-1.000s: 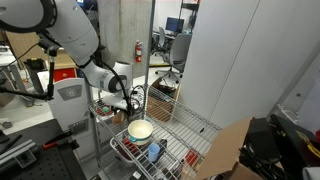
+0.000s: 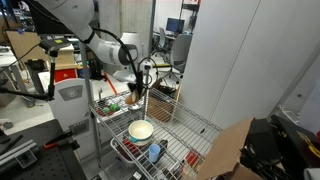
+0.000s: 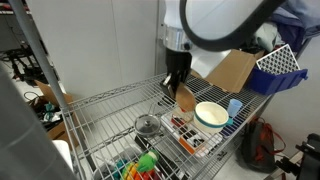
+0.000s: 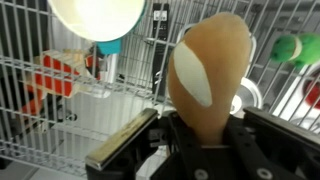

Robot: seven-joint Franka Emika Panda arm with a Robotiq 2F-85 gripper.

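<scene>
My gripper is shut on a tan-brown object (image 4: pixel 208 72) with a smooth pale patch, which stands out past the fingers in the wrist view. In exterior view 2 this brown object (image 3: pixel 185 99) hangs below the gripper, above the wire rack. A cream bowl (image 3: pixel 211 114) sits on the rack beside it; in the wrist view the bowl (image 4: pixel 92 14) is at the upper left. Partly behind the held object in the wrist view is a round metal pot, seen more plainly as the metal pot (image 3: pixel 148 126) in exterior view 2.
A blue cup (image 2: pixel 154 153) stands on the rack near the bowl. Green and red items (image 3: pixel 138 167) lie at the rack's near side in exterior view 2. A cardboard piece (image 2: pixel 224 150) is at the right. Between these, much of the wire rack (image 2: pixel 185 128) is bare.
The brown object has come up with the gripper. The bowl and cup have stayed put.
</scene>
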